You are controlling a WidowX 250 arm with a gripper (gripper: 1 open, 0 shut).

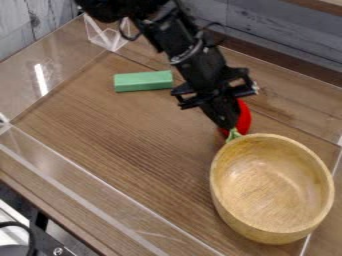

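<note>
My black gripper (pixel 218 116) hangs from the arm above the table, tilted toward the right, just over a red object (pixel 238 113) that it partly covers. It appears shut, with nothing visible held. A large pale yellow bowl (pixel 267 195) fills the lower right, with a small greenish piece at its upper rim below the red object.
A green block (pixel 143 81) lies on the wooden table (pixel 107 150) left of the arm. A clear container (pixel 106 30) stands at the back left. The left and middle of the table are bare apart from the green block and the clear container.
</note>
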